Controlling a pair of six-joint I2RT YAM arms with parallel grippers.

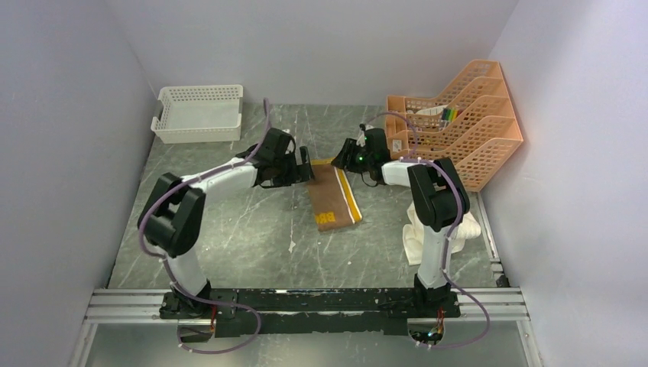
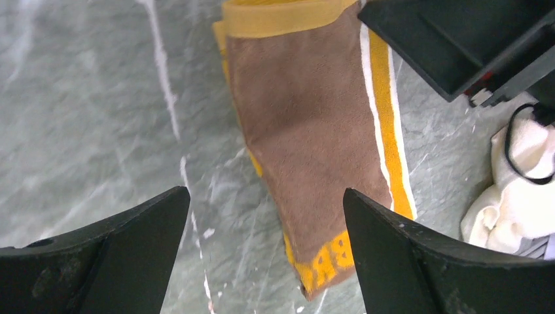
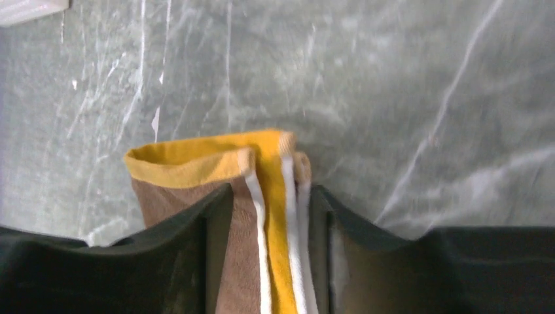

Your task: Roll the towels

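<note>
A brown towel (image 1: pixel 325 197) lies folded flat mid-table, with a yellow band at its far end and white-and-yellow stripes down its right side. In the left wrist view the same towel (image 2: pixel 307 98) runs between and beyond my left gripper, whose fingers stand wide apart and hold nothing. That gripper is by the towel's far left corner in the top view. At the far right corner is my right gripper (image 1: pixel 341 157). Its blurred, parted fingers (image 3: pixel 216 229) stand either side of the striped edge (image 3: pixel 278 196); whether they touch the cloth is unclear.
A crumpled white cloth (image 1: pixel 413 243) lies at the right, partly behind the right arm. Orange stacked trays (image 1: pixel 489 115) fill the back right, and an empty white basket (image 1: pixel 200 136) stands back left. Bare table (image 1: pixel 237 245) shows at front left.
</note>
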